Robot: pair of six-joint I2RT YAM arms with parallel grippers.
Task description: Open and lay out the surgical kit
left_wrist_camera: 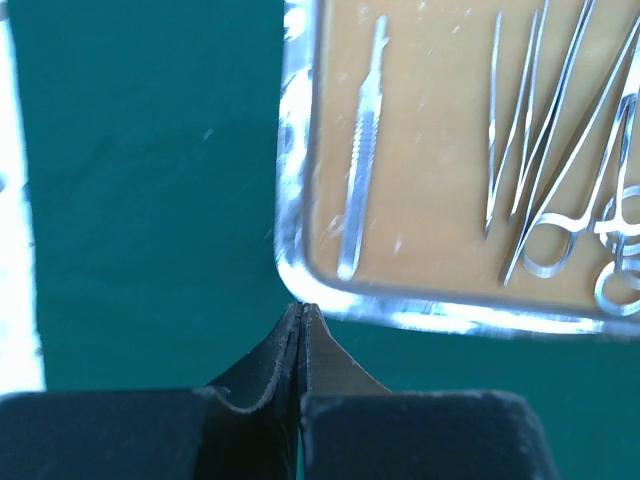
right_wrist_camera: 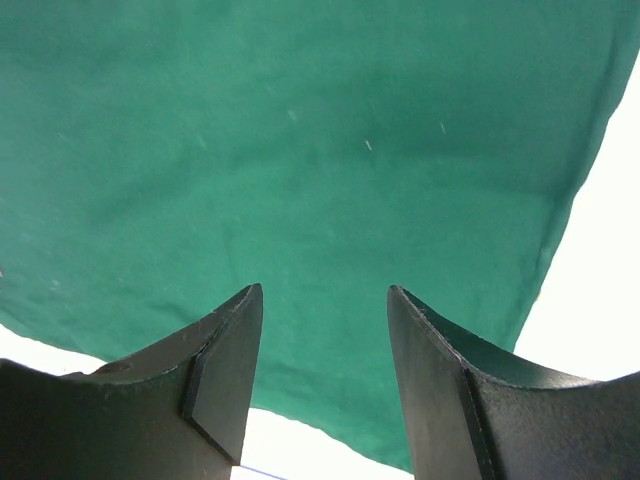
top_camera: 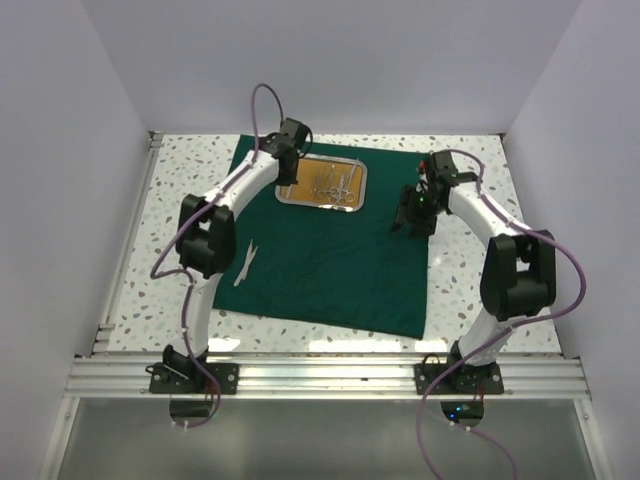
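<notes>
In the left wrist view a silver scalpel handle (left_wrist_camera: 362, 160) lies near the left wall of the metal tray (left_wrist_camera: 293, 170), on its tan floor. My left gripper is shut with nothing between its fingers, its tips just outside the tray's near left corner. The handle lies apart from them, farther inside. Tweezers (left_wrist_camera: 520, 130) and scissors (left_wrist_camera: 560, 225) rest further right in the tray. My right gripper stands open and empty above bare green cloth (right_wrist_camera: 330, 210).
Two slim instruments (top_camera: 246, 262) lie on the cloth at the left, beside the left arm. The middle and front of the green cloth (top_camera: 330, 270) are clear. Speckled table (top_camera: 140, 270) shows around it.
</notes>
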